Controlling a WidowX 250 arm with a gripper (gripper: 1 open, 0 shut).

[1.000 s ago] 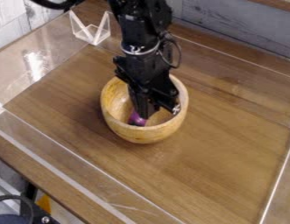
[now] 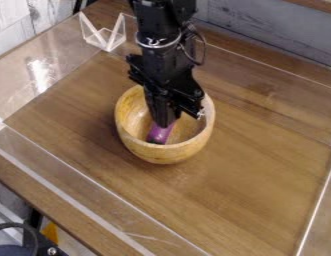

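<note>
A wide wooden bowl (image 2: 165,152) sits on the table, holding a small purple object (image 2: 160,133). My black gripper (image 2: 162,112) hangs from above over the bowl, its fingertips just above the purple object. It looks shut, with nothing visible between its fingers, though the tips are small and dark in this view.
The wooden table (image 2: 248,180) is clear to the right and front of the bowl. A clear plastic piece (image 2: 104,32) stands at the back left. A pale wall runs along the back, and clear panels edge the left side.
My gripper has risen a little from inside the bowl, and more of the purple object shows beneath it. The bowl has stayed in place.
</note>
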